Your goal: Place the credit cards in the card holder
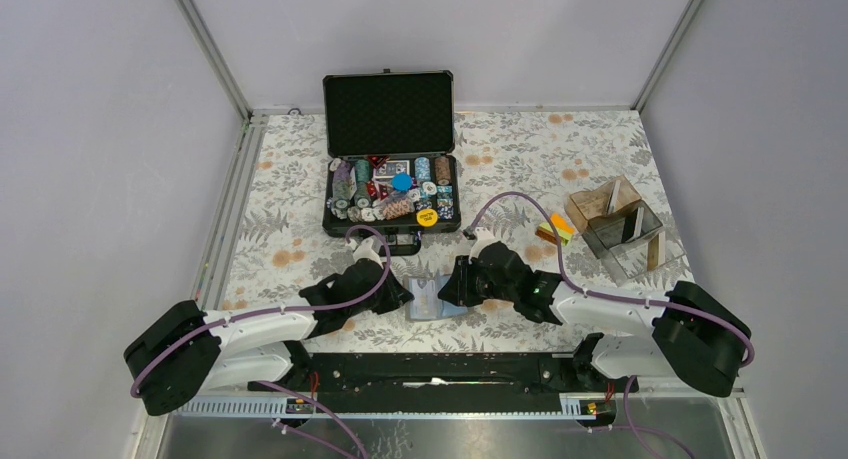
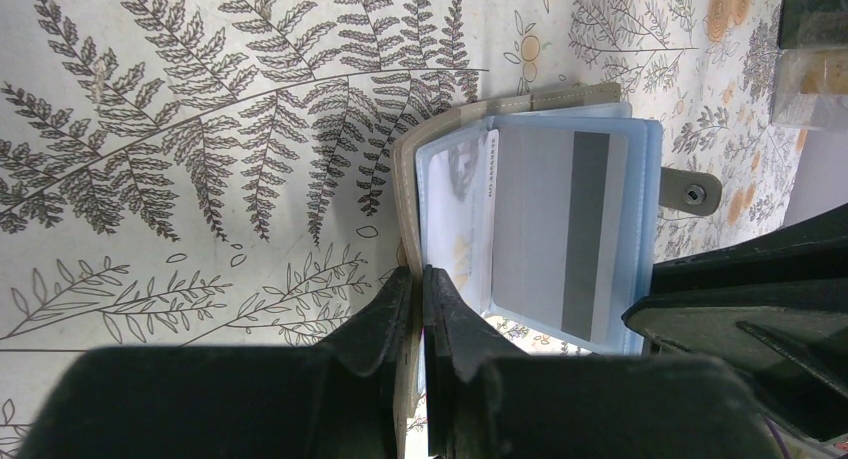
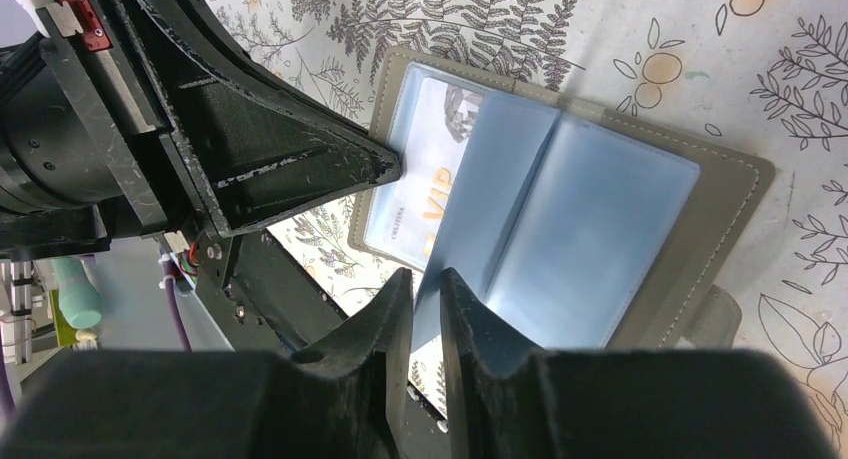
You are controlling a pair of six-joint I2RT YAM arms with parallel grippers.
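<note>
The open card holder [image 1: 423,297], tan with translucent blue sleeves, lies on the table between my grippers. My left gripper is shut on its tan outer edge. A white card with orange lettering sits in one sleeve; a grey surface with a dark stripe [image 2: 585,229] shows in the left wrist view. My right gripper has its fingertips at the free edge of a blue sleeve leaf [image 3: 485,179], narrowly spaced; whether they grip it I cannot tell.
An open black case of poker chips [image 1: 391,220] stands behind the holder. Small yellow-orange items [image 1: 560,226] and a clear divided box [image 1: 612,241] are at the right. The table's left side is clear.
</note>
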